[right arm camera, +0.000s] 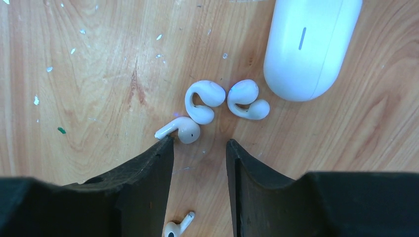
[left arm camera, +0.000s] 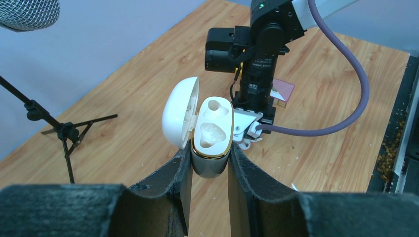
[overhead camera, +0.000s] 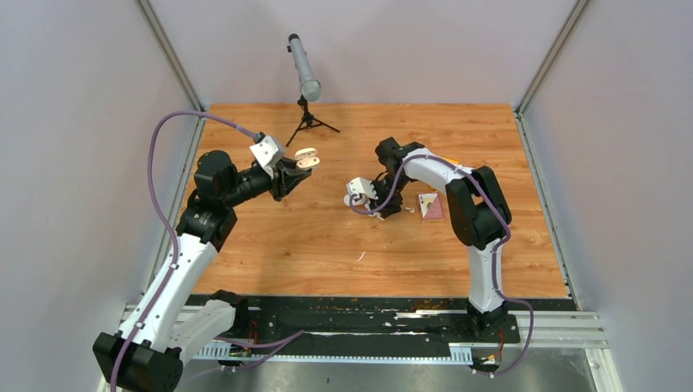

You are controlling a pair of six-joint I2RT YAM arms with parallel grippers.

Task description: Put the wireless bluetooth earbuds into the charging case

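My left gripper is shut on the white charging case (left arm camera: 212, 128), held up with lid open and two empty-looking wells facing the camera. My right gripper is open, low over the table, its fingertips beside a white stemmed earbud (right arm camera: 188, 129). Just beyond lie two curved white pieces (right arm camera: 205, 98) and a larger closed white case (right arm camera: 311, 44). A second stemmed earbud (right arm camera: 173, 228) lies lower, partly hidden by the fingers.
A tripod (overhead camera: 306, 114) with a grey cylinder stands at the back. A card box (overhead camera: 431, 207) lies right of the right gripper. The table's front and middle-left (overhead camera: 286, 245) are mostly clear.
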